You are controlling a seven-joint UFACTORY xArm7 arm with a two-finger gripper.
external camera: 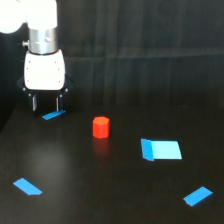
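Note:
My gripper (46,102) hangs at the upper left, a white body with two dark fingers (34,102) pointing down. The fingers stand apart, open, and nothing shows between them. To its right and nearer the camera, a small red block (101,128) sits on the dark table (95,175), apart from the gripper.
Blue strips lie just below the gripper (54,115), at the front left (27,187) and at the front right. A pale blue square (166,150) with a darker blue edge lies right of the block. Dark curtain (140,60) hangs behind. The front middle is clear.

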